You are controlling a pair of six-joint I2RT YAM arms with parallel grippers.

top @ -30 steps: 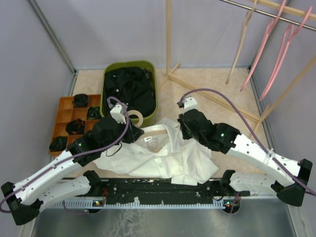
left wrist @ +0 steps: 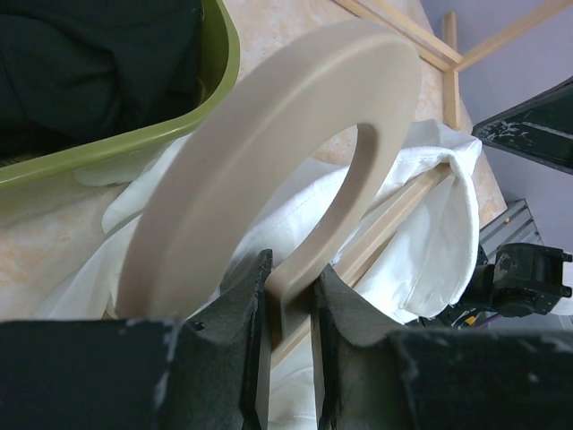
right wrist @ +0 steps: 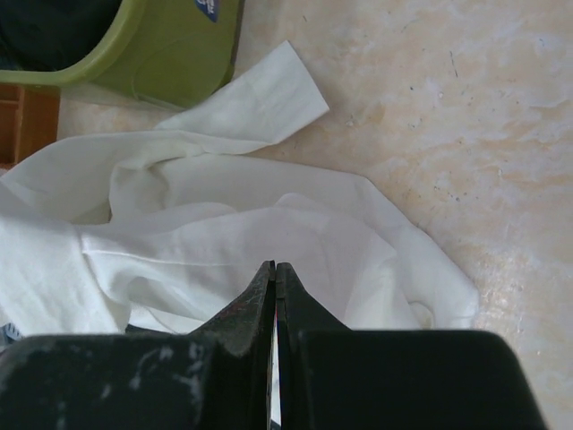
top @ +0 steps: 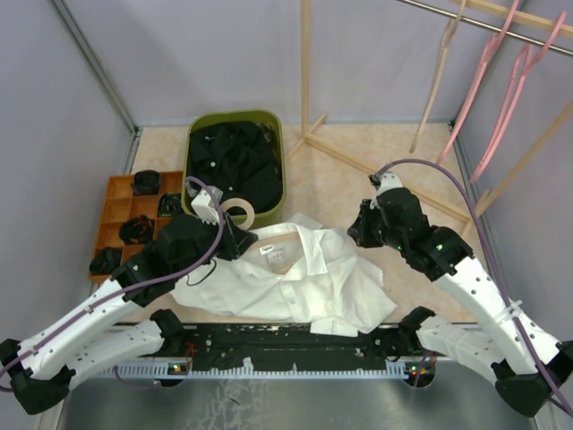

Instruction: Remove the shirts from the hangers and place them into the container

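A white shirt [top: 336, 269] lies spread and rumpled on the table, still around a beige hanger [top: 274, 240]. My left gripper is shut on the hanger near its thick ring-shaped hook [left wrist: 269, 134], and the hanger bar [left wrist: 394, 215] runs under the shirt's collar in the left wrist view. My right gripper is shut, its fingertips meeting with no cloth between them. In the right wrist view the shirt's sleeve and body spread out below and beyond those tips. From above, the right gripper hovers by the shirt's right shoulder.
An olive green bin [top: 280, 184] with dark cloth inside stands behind the left gripper. A brown compartment tray [top: 115, 210] with dark rolled items sits left of it. Pink hangers [top: 501, 107] hang from a rail at upper right; bare table lies behind the shirt.
My right gripper has moved right, away from the collar. The left gripper keeps its hold on the hanger. The shirt stays almost where it was.
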